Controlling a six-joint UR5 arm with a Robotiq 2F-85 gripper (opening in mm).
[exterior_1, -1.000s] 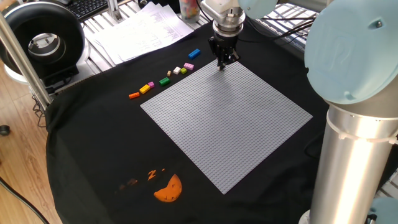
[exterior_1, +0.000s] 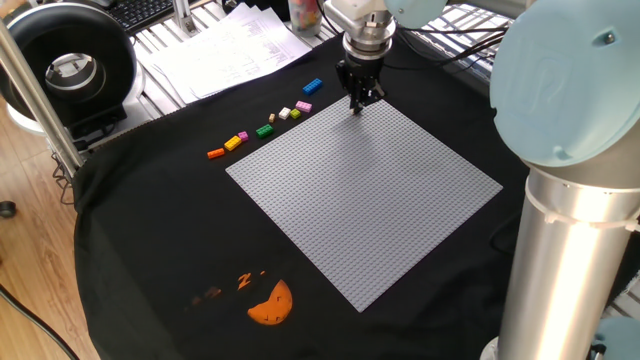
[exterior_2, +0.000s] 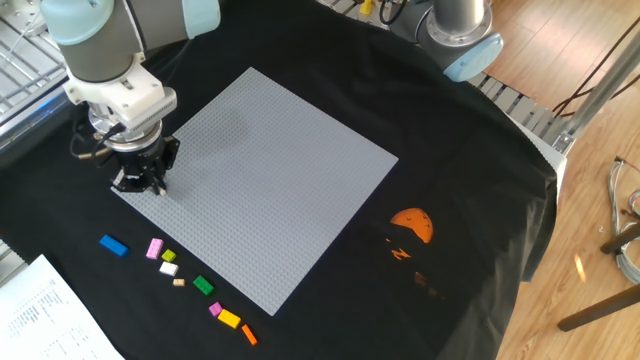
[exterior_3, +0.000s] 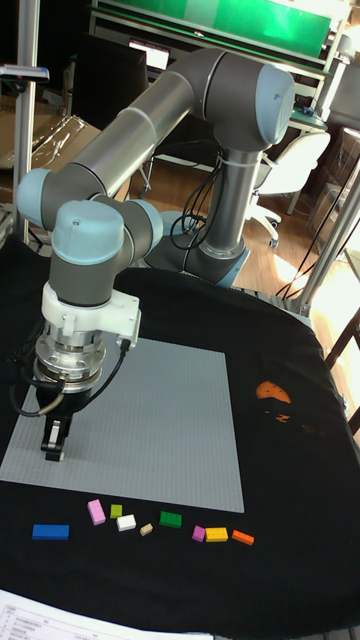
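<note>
A large grey studded baseplate (exterior_1: 370, 200) lies flat on the black cloth, bare over most of its surface. Over one corner of it hangs my gripper (exterior_1: 357, 108), pointing down with its fingertips close to the plate; the fingers look narrow and too small to read. In exterior view 3 the gripper (exterior_3: 52, 452) is above the plate's near left part. Alongside the plate's edge lie loose bricks: blue (exterior_3: 50, 531), pink (exterior_3: 97, 512), lime (exterior_3: 116, 511), white (exterior_3: 127, 523), tan (exterior_3: 146, 530), green (exterior_3: 170, 519), purple (exterior_3: 199, 533), yellow (exterior_3: 216, 534) and orange (exterior_3: 243, 537).
White papers (exterior_1: 225, 50) lie beyond the brick row. An orange print (exterior_1: 271, 303) marks the cloth on the plate's other side. The robot's column (exterior_1: 560, 260) stands at the right in exterior view 1. Most of the baseplate is free.
</note>
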